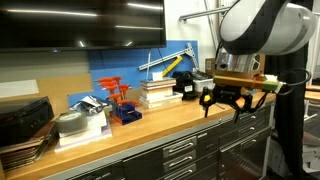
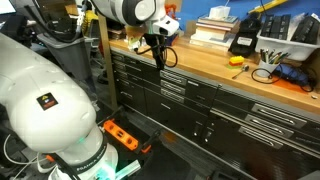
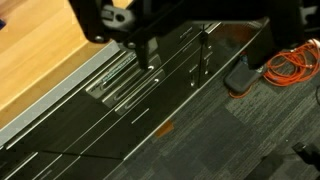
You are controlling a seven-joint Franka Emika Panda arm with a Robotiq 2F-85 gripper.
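Observation:
My gripper (image 1: 222,110) hangs in front of the bench at its right part, at about worktop height, its fingers apart with nothing seen between them. In exterior view 2, the gripper (image 2: 165,62) is over the front edge of the wooden worktop (image 2: 215,60), above the dark drawers (image 2: 195,107). The wrist view looks down past two dark, blurred fingers (image 3: 146,50) with a wide gap between them. Below lie drawer fronts with metal handles (image 3: 143,116) and the carpet (image 3: 215,130).
On the worktop stand stacked books (image 1: 158,92), red-handled tools (image 1: 122,95), a white bin (image 2: 290,35) and a yellow tool (image 2: 240,73). An orange cable (image 3: 290,67) lies on the floor. The worktop's middle stretch, right of the red tools, holds stacked books.

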